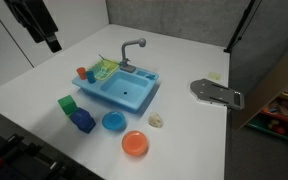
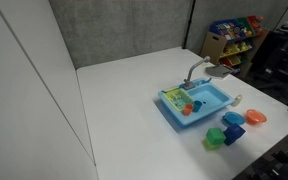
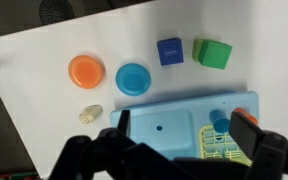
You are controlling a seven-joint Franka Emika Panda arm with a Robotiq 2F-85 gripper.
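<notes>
My gripper hangs high above the left side of the white table, its dark fingers spread wide apart with nothing between them. In exterior view 1 it is at the upper left, well clear of everything. A light-blue toy sink (image 1: 129, 92) with a grey faucet (image 1: 132, 44) stands mid-table. On its rack side are an orange cup (image 1: 82, 73) and a blue cup (image 1: 91, 76). In front of the sink lie a green block (image 1: 67, 104), a dark-blue block (image 1: 83, 120), a blue plate (image 1: 114, 121) and an orange plate (image 1: 135, 143).
A small pale object (image 1: 155, 120) lies right of the blue plate. Farther right is a flat grey metal piece (image 1: 216, 94). A wooden shelf with colourful bins (image 2: 232, 42) stands beyond the table. The table's far left area is bare.
</notes>
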